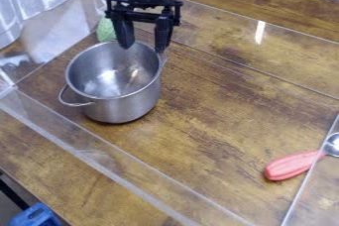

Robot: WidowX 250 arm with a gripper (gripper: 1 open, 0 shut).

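My black gripper (143, 38) points down over the back of a steel pot (113, 99), its two fingers apart above the rim. I see nothing held between them. The pot has a wire handle on its left side and stands on the wooden table (225, 121).
A green object (106, 29) sits behind the pot at the left. A pink-handled utensil (294, 165) lies at the front right. A blue object (38, 216) is at the bottom-left corner. Clear plastic edges border the work area. The middle right of the table is free.
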